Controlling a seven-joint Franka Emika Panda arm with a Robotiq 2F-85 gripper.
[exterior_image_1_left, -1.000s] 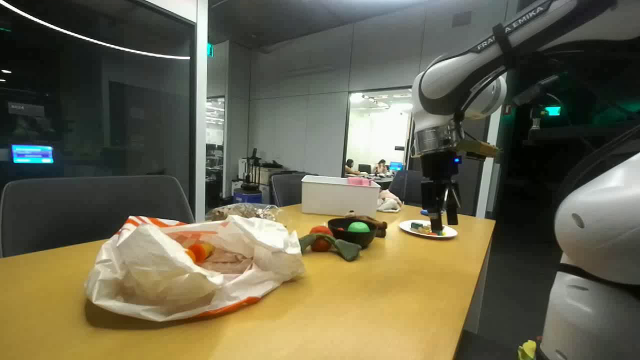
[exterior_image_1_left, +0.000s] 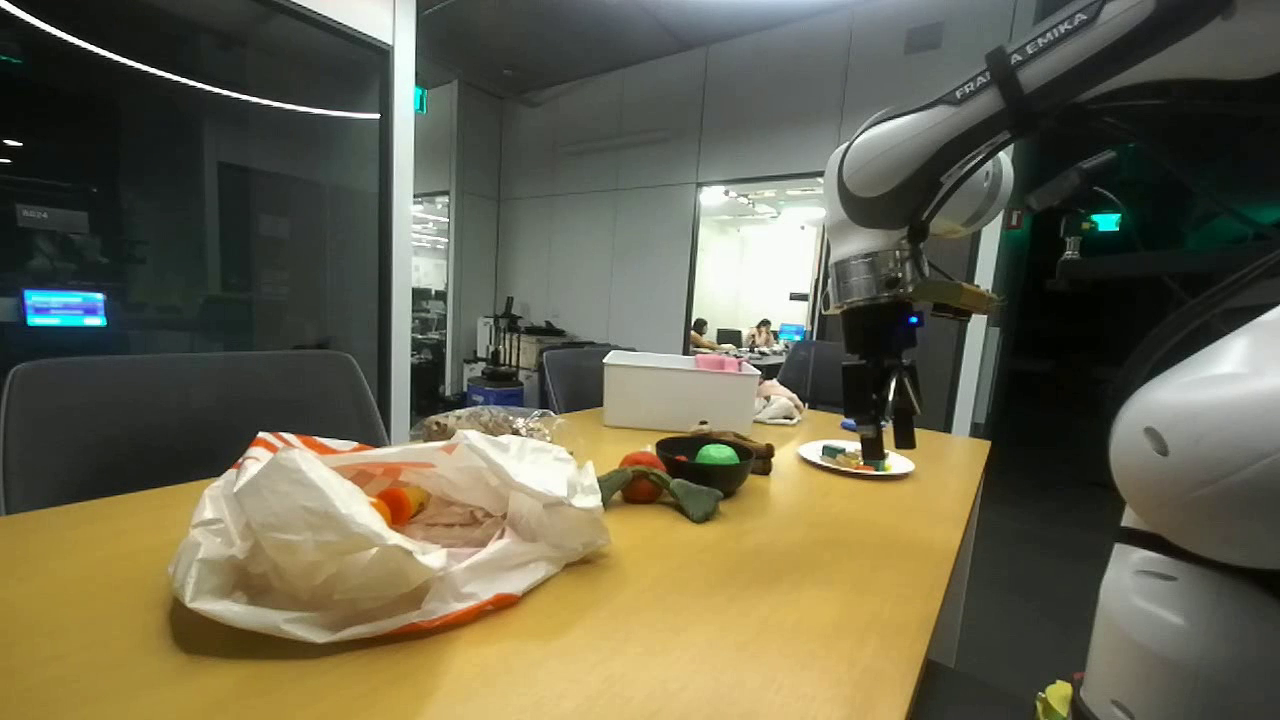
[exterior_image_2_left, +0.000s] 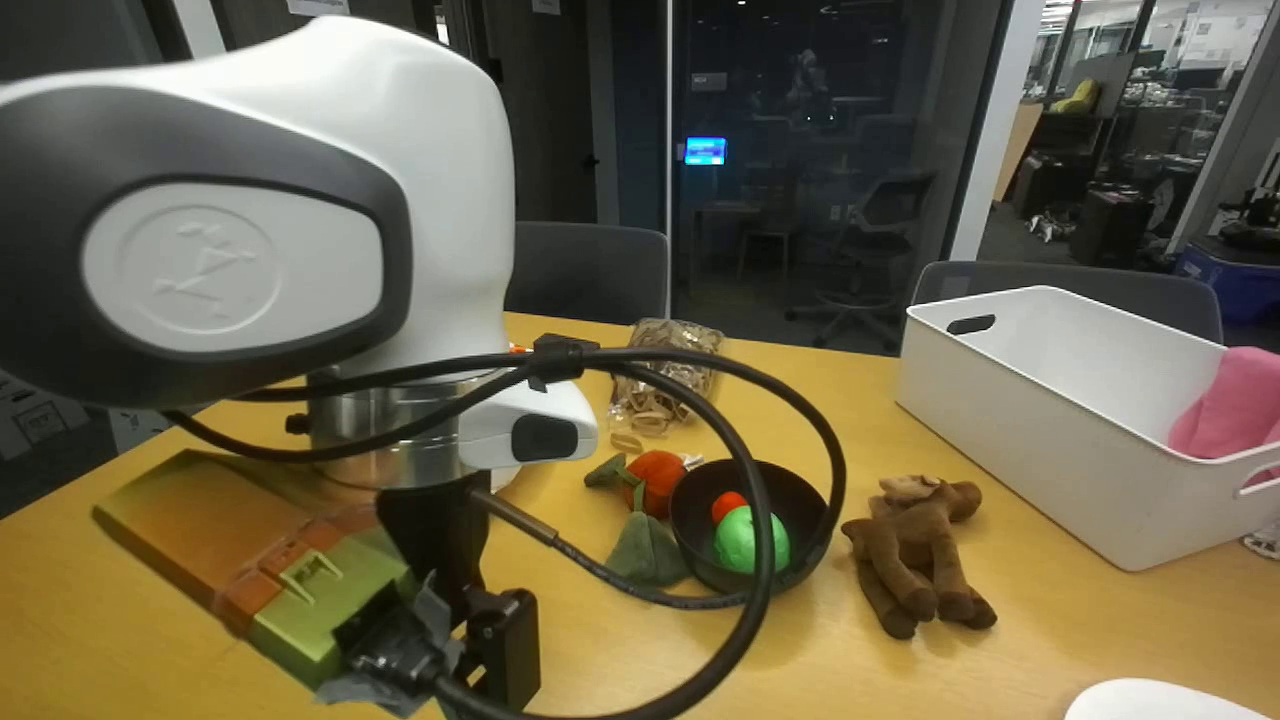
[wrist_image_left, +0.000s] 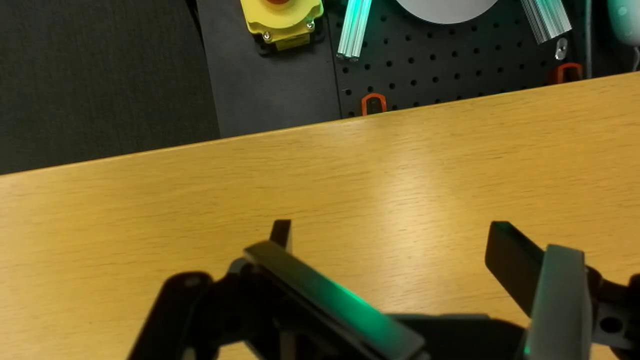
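My gripper (exterior_image_1_left: 888, 454) is open and points down above the table (wrist_image_left: 372, 174), its fingers well apart. Between them the wrist view shows only bare wood. In exterior view 1 the fingers overlap a white plate (exterior_image_1_left: 897, 469) holding several small colourful pieces (exterior_image_1_left: 836, 454), but the plate is absent from the wrist view. A black bowl (exterior_image_2_left: 801, 528) contains a green ball (exterior_image_2_left: 738, 542) and a smaller red item (exterior_image_2_left: 727, 505). Left of it lies a red plush with green parts (exterior_image_2_left: 654, 482). A brown stuffed animal (exterior_image_2_left: 918, 546) is right of the bowl.
A white bin (exterior_image_2_left: 1020, 444) with pink cloth (exterior_image_2_left: 1230, 402) stands at the back. A crumpled white bag (exterior_image_1_left: 384, 540) with something orange inside occupies the other end, near a clear bag (exterior_image_2_left: 666, 372). The table's front middle is free. A yellow box (wrist_image_left: 282, 24) sits beyond the edge.
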